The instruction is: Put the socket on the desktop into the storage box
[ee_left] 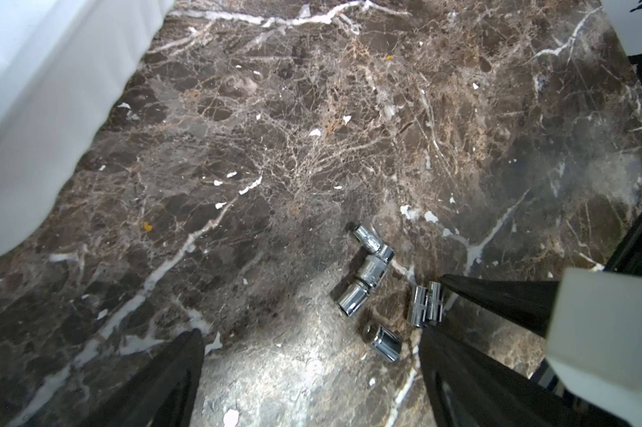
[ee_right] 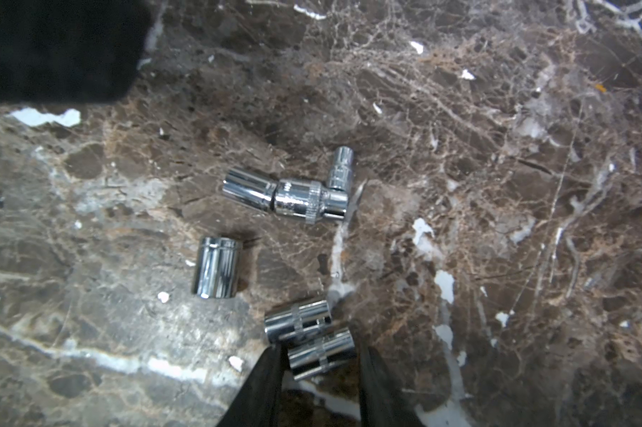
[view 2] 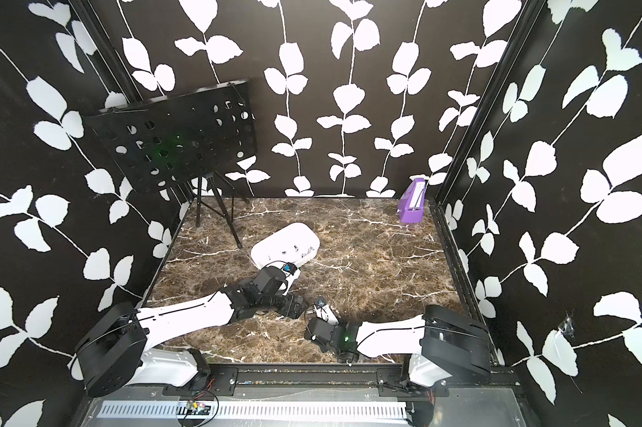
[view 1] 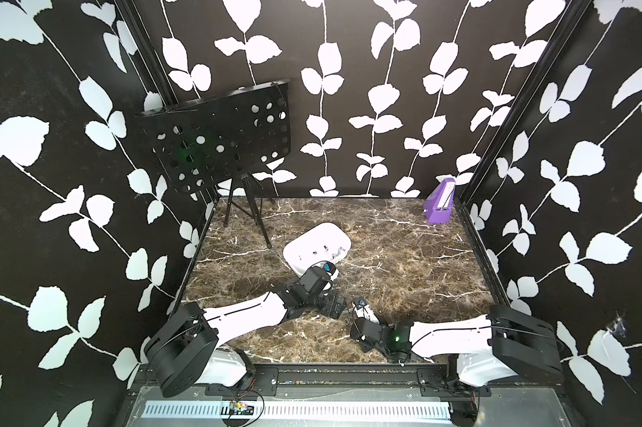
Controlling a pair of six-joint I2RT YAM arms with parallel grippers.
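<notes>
Several chrome sockets lie loose on the marble desktop: a connected-looking group point(ee_right: 297, 196), a single socket point(ee_right: 216, 267) and two side by side point(ee_right: 321, 353). My right gripper has its fingers part open around that pair's lower end; whether they touch is unclear. In the left wrist view, its dark finger reaches beside the pair. My left gripper is open above the desktop, left of the right one. The white storage box point(view 1: 317, 245) holds some small metal items, behind my left gripper.
A black perforated stand point(view 1: 214, 138) with tripod legs stands at the back left. A purple object point(view 1: 438, 203) sits at the back right. The desktop point(view 1: 427, 270) is clear between the box and the right edge.
</notes>
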